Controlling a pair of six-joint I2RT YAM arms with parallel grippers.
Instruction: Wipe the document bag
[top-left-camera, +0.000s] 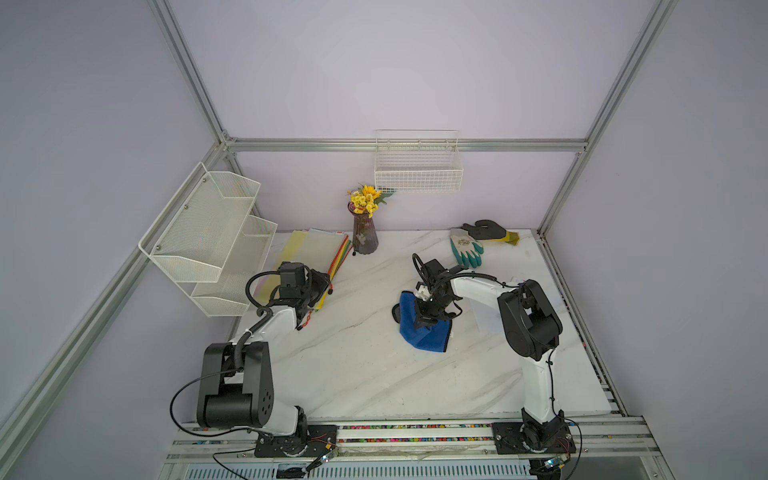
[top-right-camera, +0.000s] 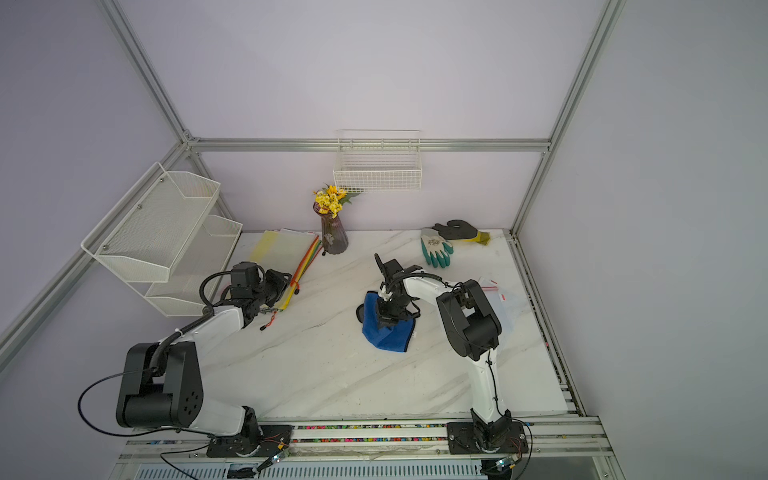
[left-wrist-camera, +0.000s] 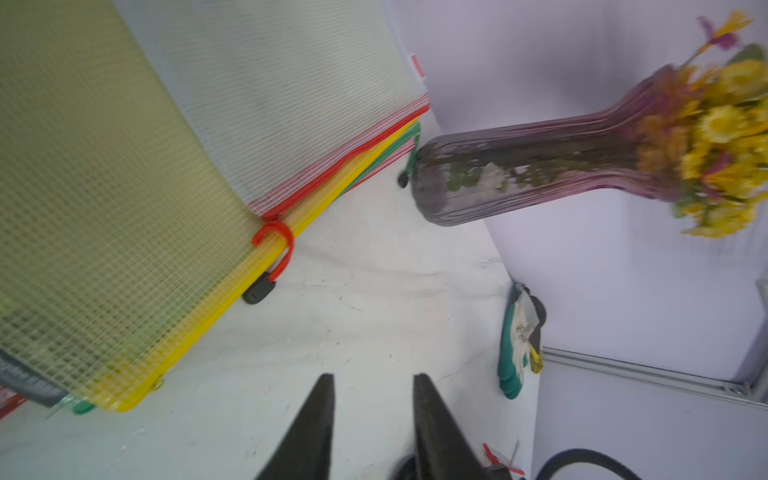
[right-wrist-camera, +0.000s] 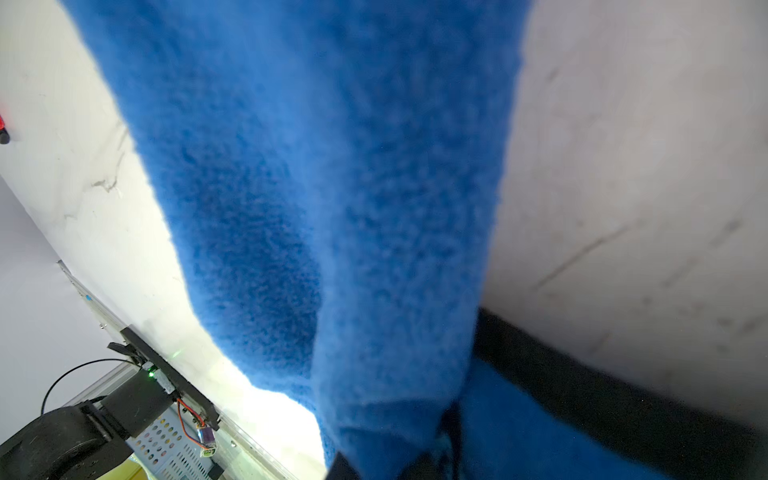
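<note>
Several mesh document bags (left-wrist-camera: 312, 88) with coloured zips lie stacked at the table's left; from above, the left arm covers part of them. My left gripper is above the stack's right side, its two fingers apart with nothing between them. A blue cloth (top-left-camera: 428, 336) with a dark edge rests crumpled mid-table. Its fold (right-wrist-camera: 384, 432) is bunched up into my right gripper (top-left-camera: 424, 313), which is shut on it; the fingertips are mostly hidden by cloth. At the right a clear sheet-like bag (top-right-camera: 497, 304) with a red strip lies flat, partly behind the right arm.
A dark glass vase (top-left-camera: 365, 233) with yellow flowers stands near the bags' back right corner. Work gloves (top-left-camera: 467, 248) lie at the back right. A white mesh rack (top-left-camera: 212, 232) hangs on the left wall. Table room is free between the bags and the cloth.
</note>
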